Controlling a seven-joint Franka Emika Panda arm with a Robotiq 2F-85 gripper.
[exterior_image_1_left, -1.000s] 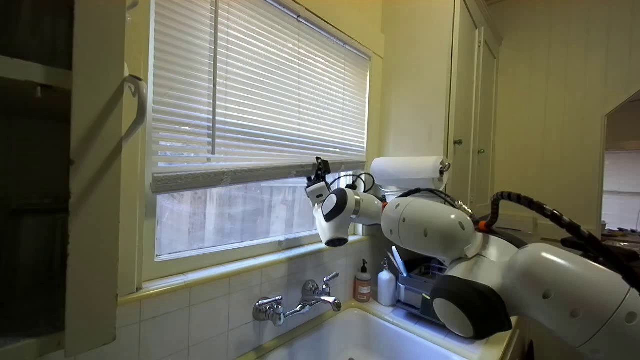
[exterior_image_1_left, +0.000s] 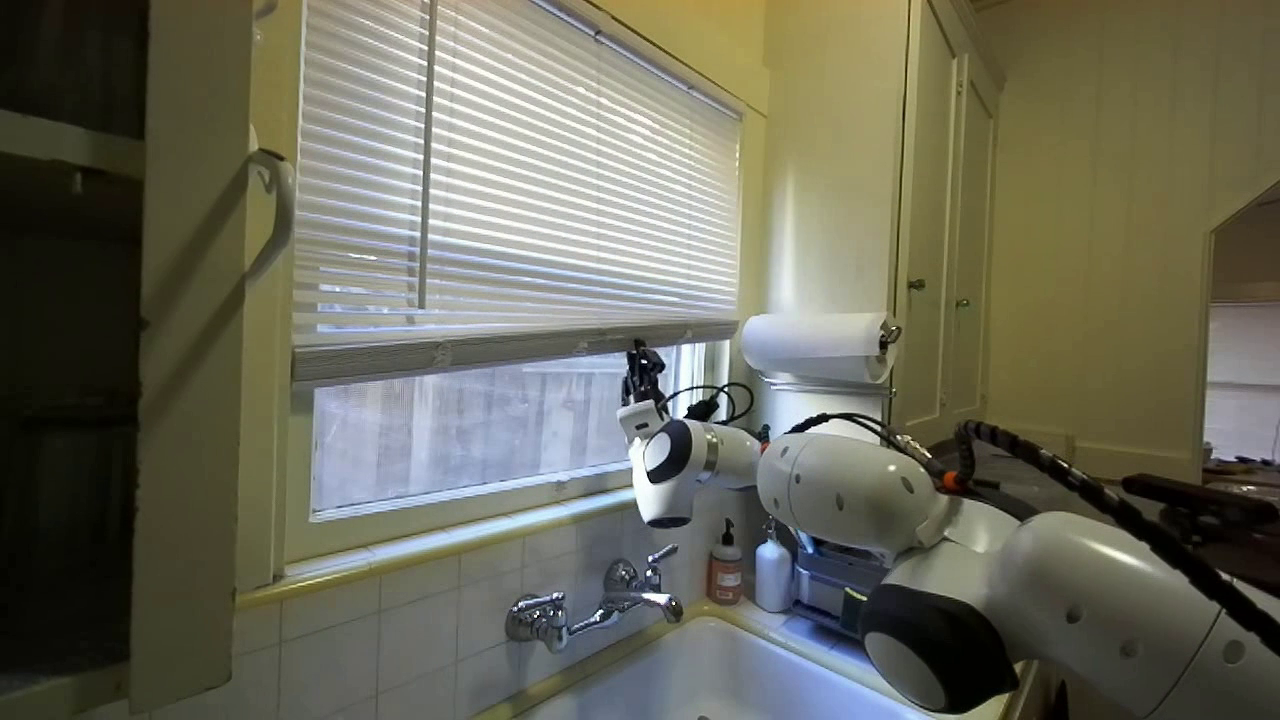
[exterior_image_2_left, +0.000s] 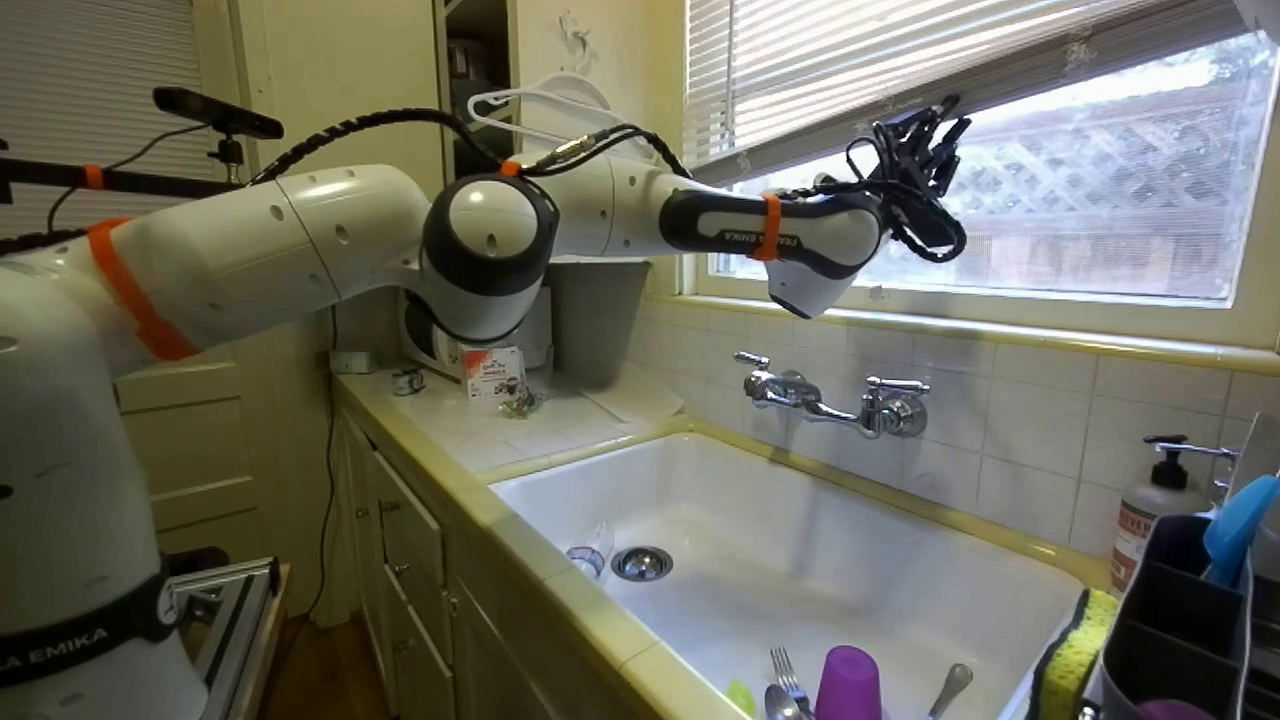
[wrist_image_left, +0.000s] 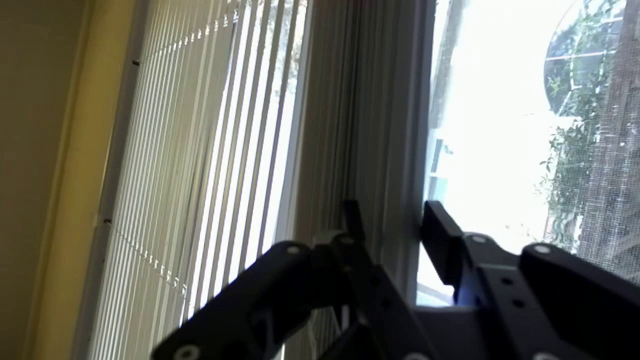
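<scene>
A white slatted blind (exterior_image_1_left: 516, 168) hangs lowered over the upper part of the window, its thick bottom rail (exterior_image_1_left: 516, 346) above bare glass. My gripper (exterior_image_1_left: 638, 348) points up at this rail, toward its right end. In exterior view 2, the black gripper (exterior_image_2_left: 948, 126) overlaps the rail and the glass below it. From the wrist, the stacked slats and rail (wrist_image_left: 390, 120) run between the two dark fingertips of the gripper. The fingers stand apart; whether they touch the rail I cannot tell.
Below the window are the faucet (exterior_image_2_left: 840, 408) and a white sink (exterior_image_2_left: 744, 480) holding utensils and a purple cup (exterior_image_2_left: 849, 682). Soap bottles (exterior_image_1_left: 726, 566) stand at the sink's corner. A paper towel roll (exterior_image_1_left: 816, 346) hangs right of the window. An open cabinet door (exterior_image_1_left: 192, 360) borders the left.
My gripper has dropped slightly, so its fingertips are now lower against the rail. The arm behind it has also lowered. The blind's bottom rail has shifted a little.
</scene>
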